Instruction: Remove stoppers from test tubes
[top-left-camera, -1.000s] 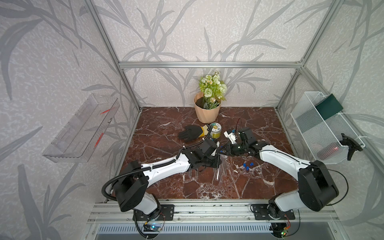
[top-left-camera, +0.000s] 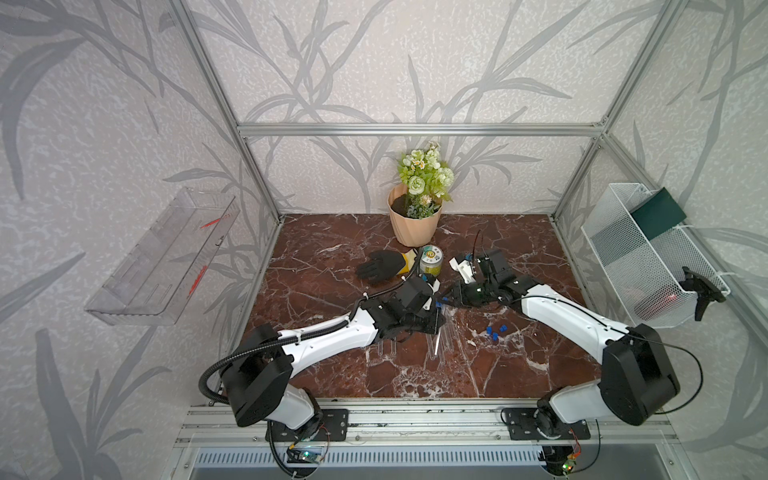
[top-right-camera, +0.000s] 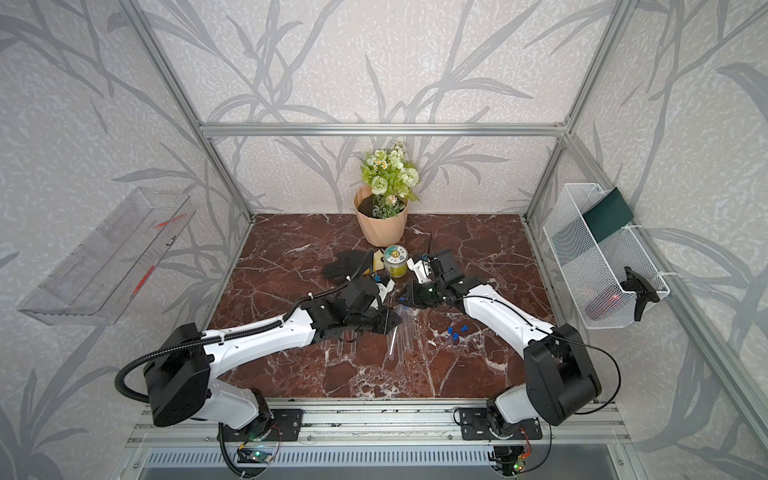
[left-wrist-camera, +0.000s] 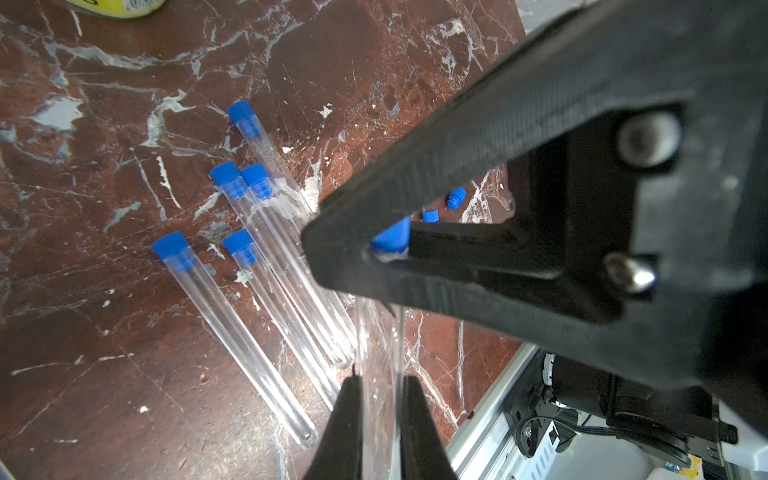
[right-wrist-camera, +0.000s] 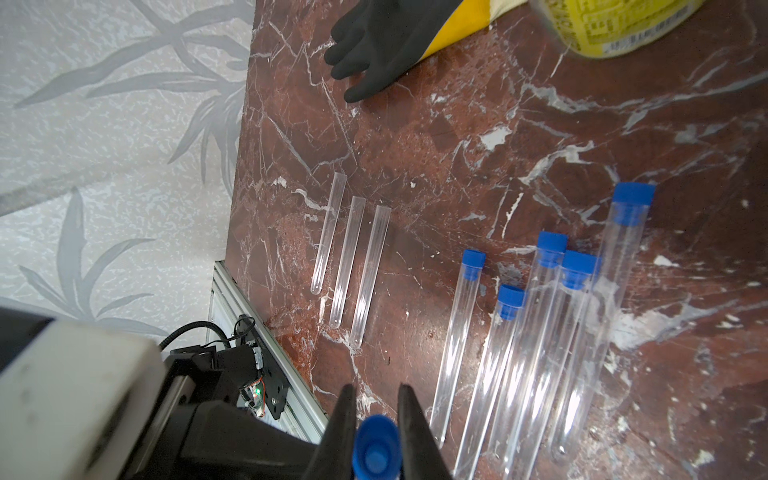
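Note:
A clear test tube is clamped in my left gripper, which is shut around its body. At the tube's upper end, my right gripper is shut on a blue stopper. From the left wrist, part of this blue shows through the opening in the right gripper's black finger. That finger covers the place where stopper and tube meet, so I cannot tell whether they are apart. Several other tubes with blue stoppers lie side by side on the table. Three open tubes lie further left.
Loose blue stoppers lie on the table right of the tubes. A yellow can, a black-and-yellow glove and a potted plant stand or lie behind the arms. Bare table shows at the far left and far right.
The right arm has shifted slightly, its elbow a little to the right and nearer the front. The held tube's lower end has wavered slightly. Both grippers remain close together over the tubes.

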